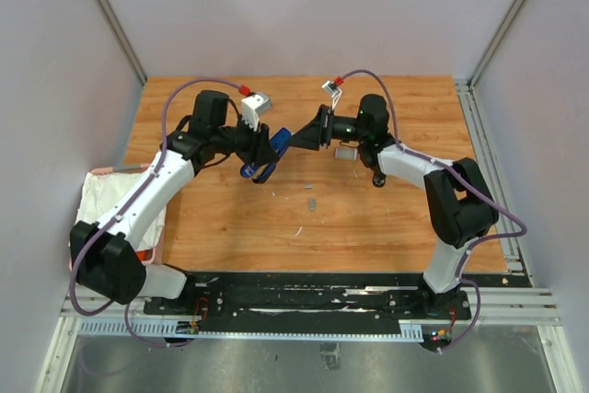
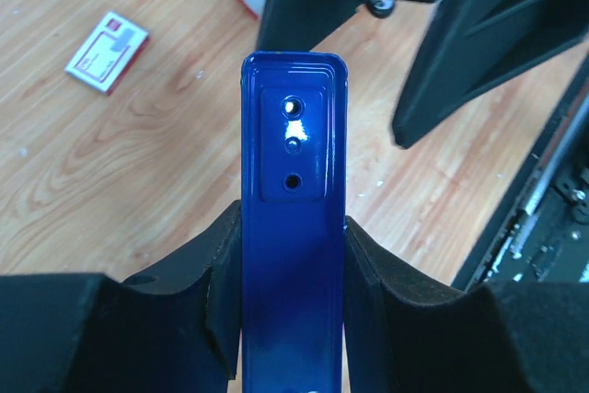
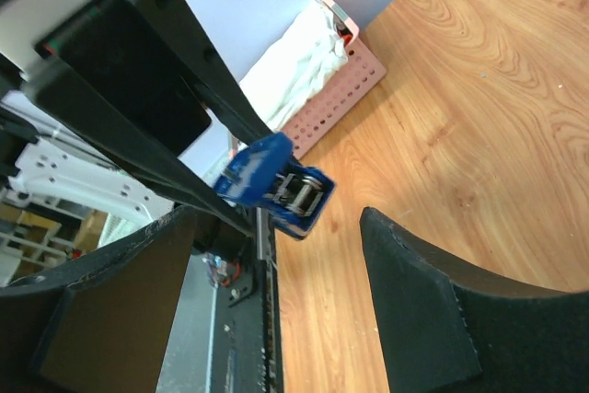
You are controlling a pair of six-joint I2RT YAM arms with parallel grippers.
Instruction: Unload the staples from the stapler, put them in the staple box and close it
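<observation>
My left gripper point(image 1: 261, 159) is shut on a blue stapler point(image 2: 293, 255), holding it over the left-middle of the table. The stapler's flat blue face fills the middle of the left wrist view, and two dark round holes show near its end. In the right wrist view an end of the stapler point(image 3: 299, 192) with a metallic part faces me; whether staples sit inside cannot be made out. Close to the stapler's far end, my right gripper point(image 1: 302, 139) stands open. No object is clasped between its fingers.
A pale box point(image 1: 346, 153) lies right of centre, near a small black object point(image 1: 378, 178). Small grey pieces point(image 1: 312, 204) and a white sliver point(image 1: 298, 231) are on the table point(image 1: 248, 236). A pink basket with white cloth point(image 1: 101, 200) stands at left. The table's front is mostly free.
</observation>
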